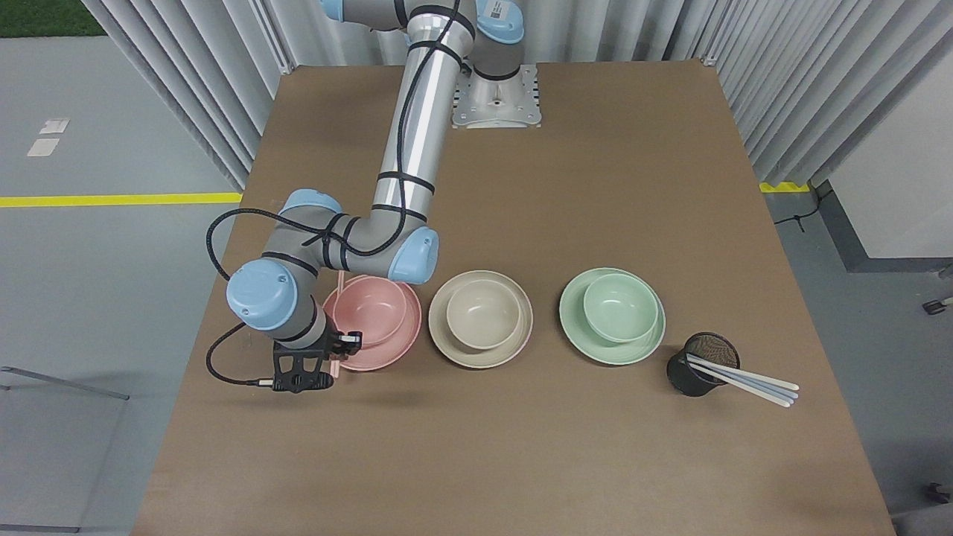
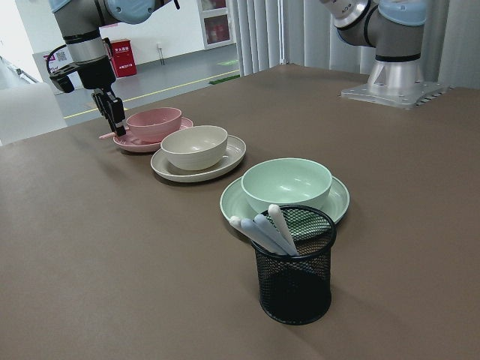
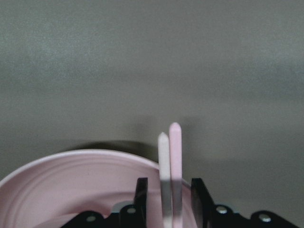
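My gripper hangs low over the left edge of the pink plate point(image 3: 109, 166), fingers open, with a pink chopstick point(image 3: 175, 152) and a paler one point(image 3: 164, 156) lying side by side between them. A pink bowl point(image 1: 370, 308) sits on that plate. In the front view the arm's wrist hides part of the plate and chopsticks.
A cream bowl point(image 1: 483, 313) on a plate sits in the middle, a mint bowl point(image 1: 620, 307) on a plate to its right. At the right stands a black mesh cup point(image 2: 295, 292) with several pale chopsticks point(image 1: 746, 380). The front of the table is clear.
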